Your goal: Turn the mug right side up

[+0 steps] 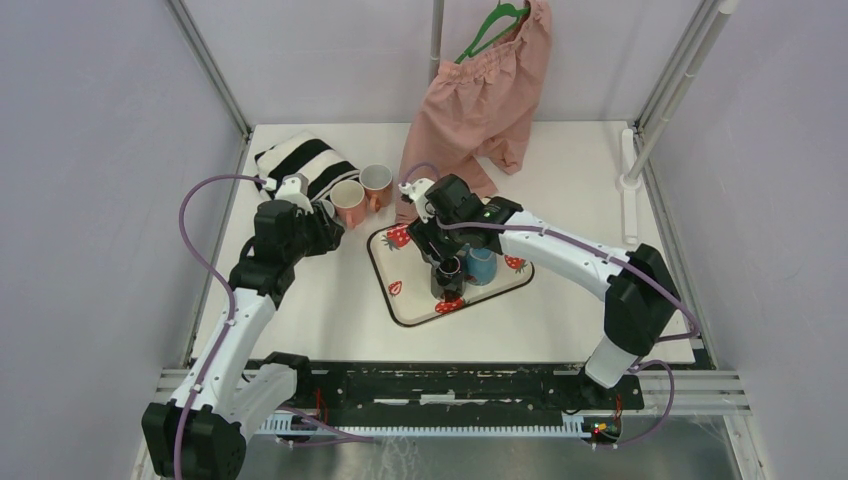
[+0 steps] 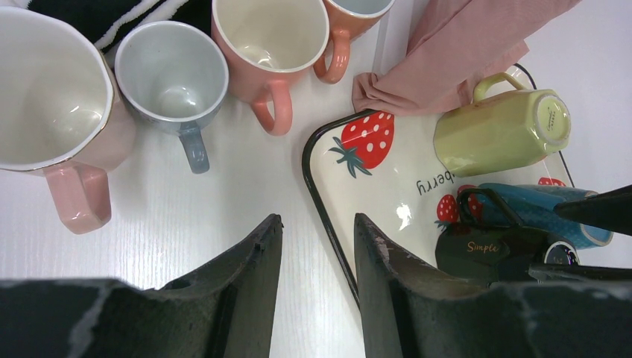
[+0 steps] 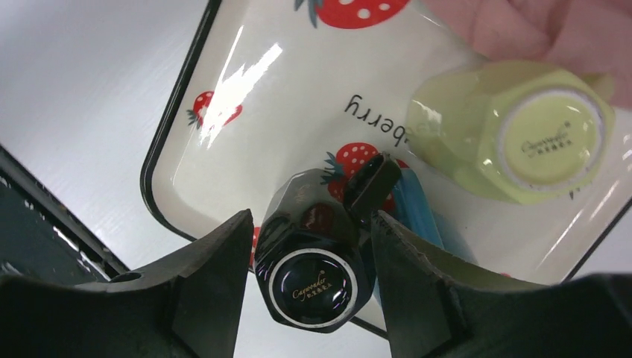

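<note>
In the tray (image 1: 405, 312), a black mug (image 3: 311, 289) stands base up, its round bottom facing the right wrist camera. A blue mug (image 1: 481, 266) sits close beside it, and a yellow-green mug (image 3: 514, 130) shows its base behind them. My right gripper is open, with the black mug appearing between its fingers; contact cannot be judged. Away to the left, my left gripper hangs open with nothing between its fingers.
Several upright mugs, including a grey one (image 2: 170, 71) and a pink one (image 2: 56, 97), stand left of the tray. Behind them lies a striped cushion (image 1: 305, 163). Pink cloth (image 1: 470, 120) hangs down to the tray's back edge. Table room is free at right.
</note>
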